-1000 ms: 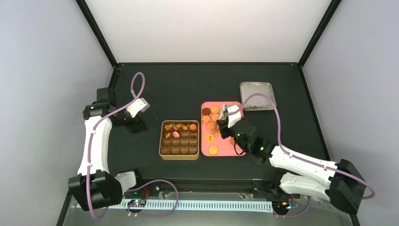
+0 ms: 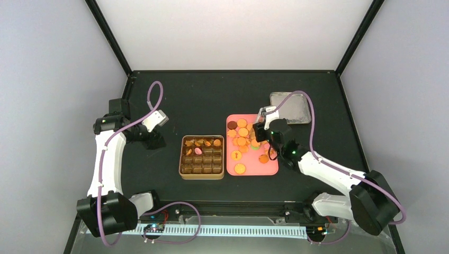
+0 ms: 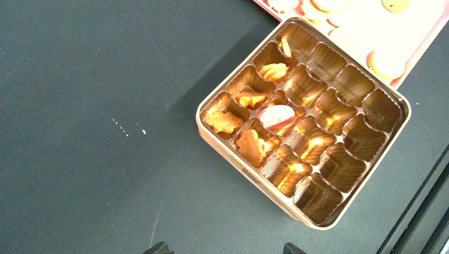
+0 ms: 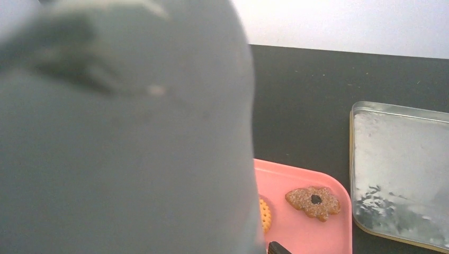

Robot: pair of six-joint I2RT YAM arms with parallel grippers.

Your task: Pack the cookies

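A gold cookie box [image 2: 201, 176] divided into compartments stands mid-table. Several cookies fill its back compartments, and a pink cookie [image 3: 276, 116] sits among them in the left wrist view. Right of it lies the pink tray [image 2: 259, 170] with many loose cookies, among them a brown star-edged cookie [image 4: 314, 202] in a corner. Left of the box, my left gripper is open and empty, its fingertips apart at the image's bottom edge. My right gripper [image 2: 254, 132] hovers over the tray, open; only one fingertip [image 4: 278, 247] shows in the right wrist view.
A silver metal lid or tray [image 2: 292, 110] lies behind the pink tray, on the right. A large blurred grey shape [image 4: 127, 137] blocks the left half of the right wrist view. The back and left of the black table [image 2: 212, 98] are clear.
The left arm and the box have stayed put.
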